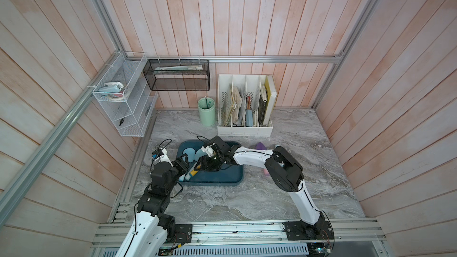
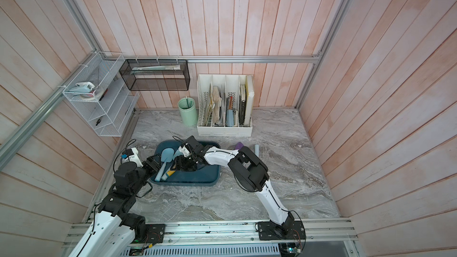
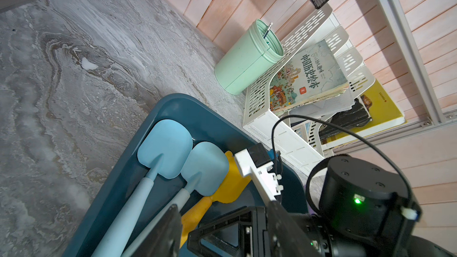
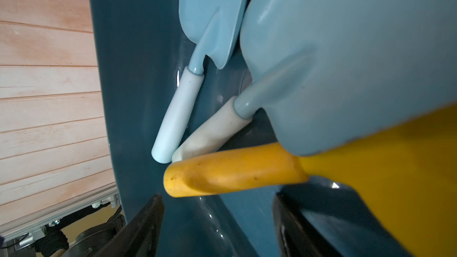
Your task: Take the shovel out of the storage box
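Observation:
The dark blue storage box (image 3: 115,173) holds two light-blue shovels and one yellow shovel, side by side. One light-blue shovel (image 3: 164,148) lies along the box's left wall, with the second light-blue shovel (image 3: 205,168) beside it. The yellow shovel (image 4: 235,170) is partly covered by a blue blade. My right gripper is over the box, fingers apart, just short of the yellow handle; nothing is between them. At the box's left edge, my left gripper is open and empty, its fingers (image 3: 169,228) blurred in the foreground.
A green bin (image 1: 206,111) and a white book rack (image 1: 245,130) stand behind the box. A purple shovel (image 2: 239,145) and a light-blue piece (image 2: 256,150) lie on the table to the right, partly behind the right arm. The table's front is clear.

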